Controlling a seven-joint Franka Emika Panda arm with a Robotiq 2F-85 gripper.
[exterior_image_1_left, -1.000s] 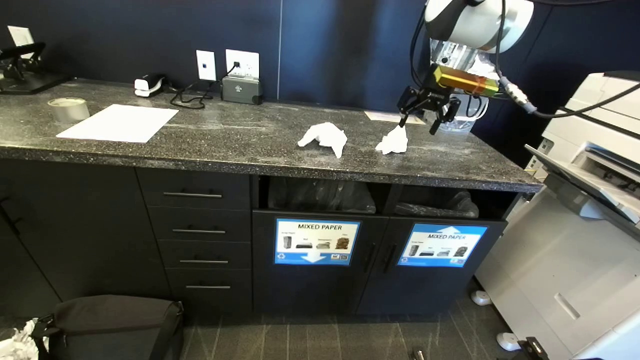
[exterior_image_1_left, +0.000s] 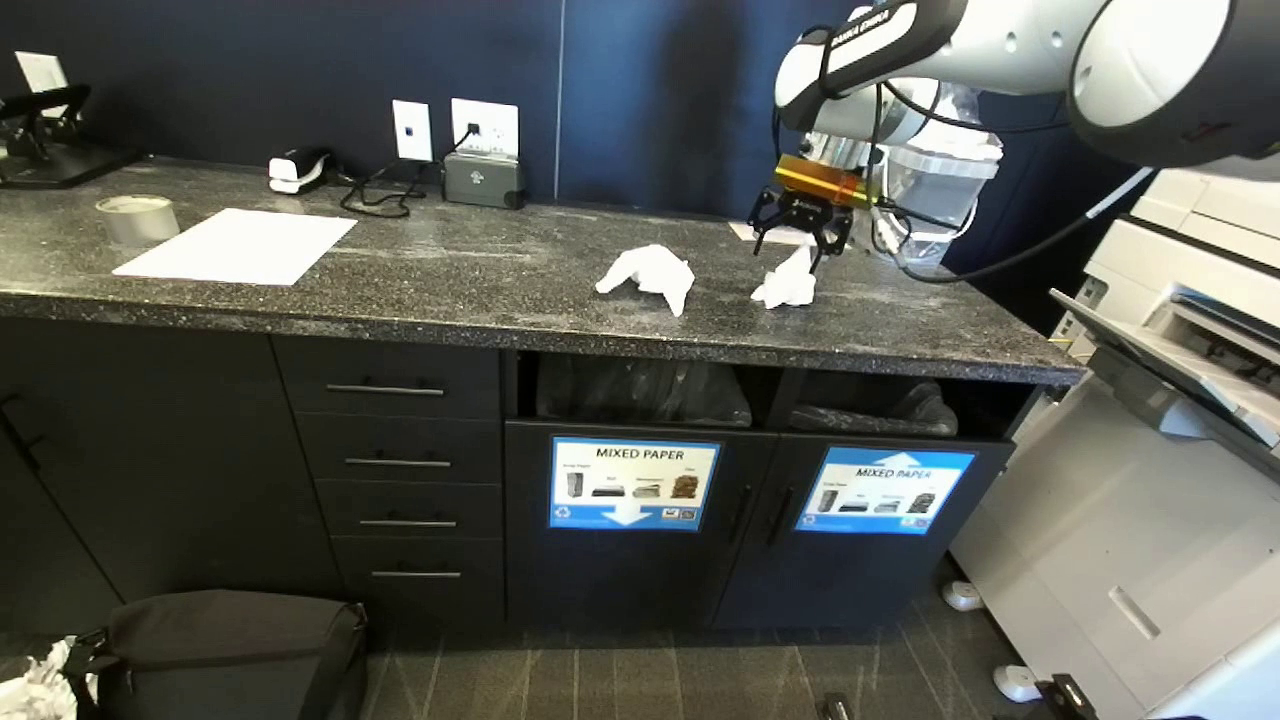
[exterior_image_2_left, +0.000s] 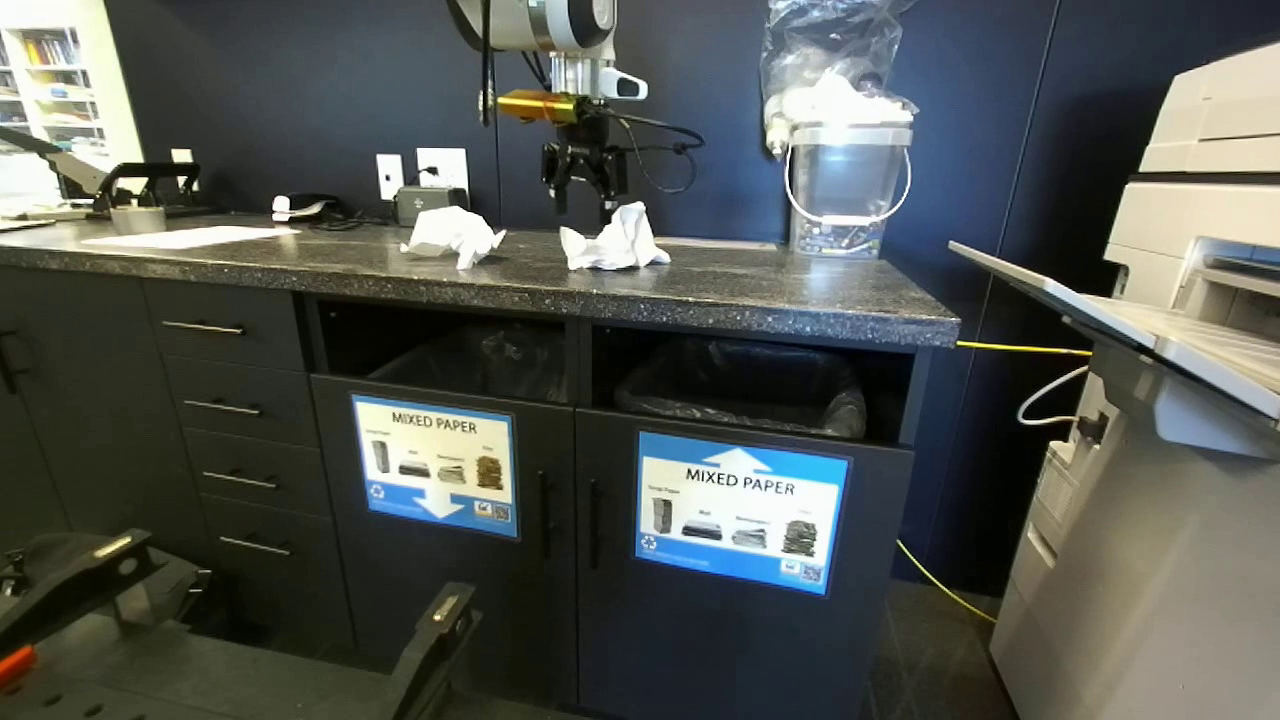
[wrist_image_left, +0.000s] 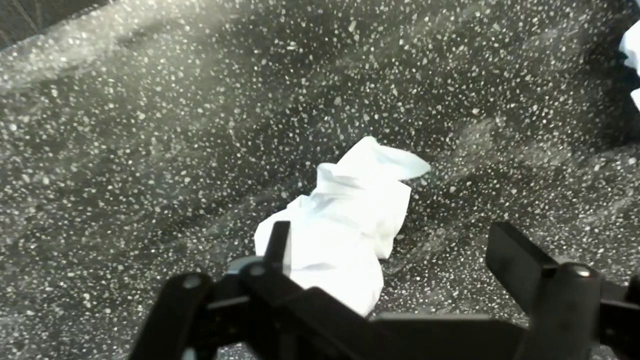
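Note:
Two crumpled white papers lie on the dark speckled countertop (exterior_image_1_left: 480, 282). The right crumpled paper (exterior_image_1_left: 787, 281) is close under my gripper (exterior_image_1_left: 794, 250), whose fingers are spread apart. From the wrist view, this paper (wrist_image_left: 345, 225) shows beneath and beside one of the black fingers (wrist_image_left: 279, 246), and bare counter shows toward the other finger. Nothing is gripped. The left crumpled paper (exterior_image_2_left: 453, 235) rests to the left, apart from the gripper (exterior_image_2_left: 584, 206).
Below the counter are two open bin slots; a plastic-lined bin (exterior_image_2_left: 744, 382) sits in the right one. A clear bucket (exterior_image_2_left: 849, 180) stands at the counter's right rear. A flat white sheet (exterior_image_1_left: 240, 246) and a tape roll (exterior_image_1_left: 138, 221) lie far left. A printer (exterior_image_1_left: 1152, 456) flanks the right end.
My gripper has shifted left and turned to point more nearly straight down, from right of the right crumpled paper to above it. Both papers stay where they were.

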